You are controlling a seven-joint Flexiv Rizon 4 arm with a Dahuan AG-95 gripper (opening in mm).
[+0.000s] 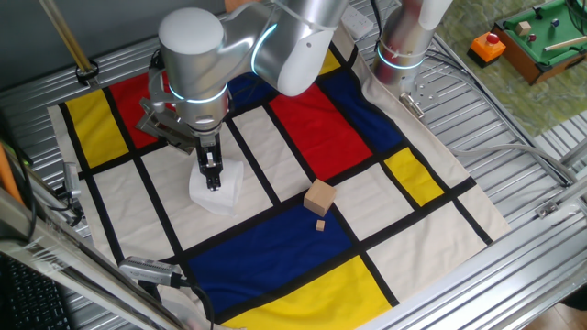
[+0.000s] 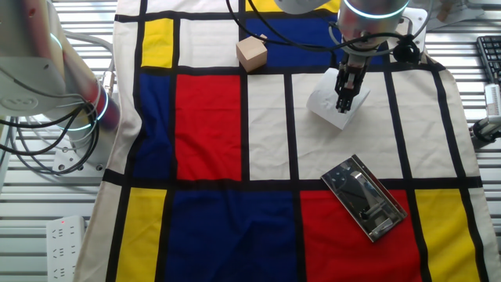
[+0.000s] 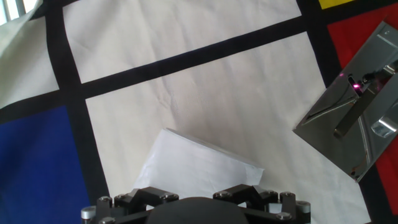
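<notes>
A white, paper-like object with a flat face and a rounded side is on the pale part of the patterned cloth. My gripper points down right at it, its black fingers overlapping the object in both exterior views. In the wrist view the object appears just beyond the gripper, partly covered by it. Some space shows between the finger parts there, but the tips are hidden, so whether they clasp the object is unclear. From the opposite side, the object looks tilted or slanted beside the gripper.
A shiny metal box lies close by on the red patch. Away from the gripper sit a wooden cube and a tiny wooden block. My own arm's column stands at the cloth's far edge. Much of the cloth is bare.
</notes>
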